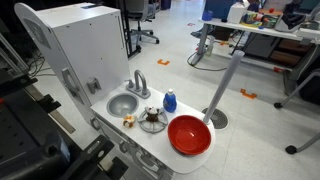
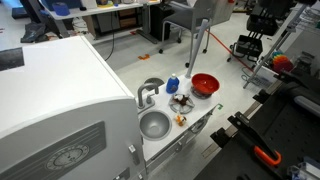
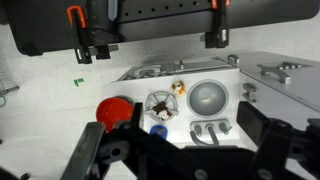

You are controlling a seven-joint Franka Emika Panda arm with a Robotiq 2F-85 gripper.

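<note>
The wrist view looks down on a small white toy kitchen counter. My gripper stands open there, its dark fingers wide apart with nothing between them. Between and beyond them lie the round grey sink (image 3: 207, 97) and a burner (image 3: 152, 104) with a brown item on it. A red bowl (image 1: 189, 134) sits at one end of the counter. Behind the burner stands a blue bottle (image 1: 170, 102). A small orange and white plush toy dog (image 1: 129, 120) rests at the front edge. The faucet (image 1: 138, 83) rises behind the sink.
A white cabinet (image 2: 60, 100) stands beside the sink end. Along the counter's front are knobs and handles. A pale pole (image 1: 223, 85) rises behind the bowl. Farther back, a cluttered table (image 1: 265, 35) stands beyond open floor.
</note>
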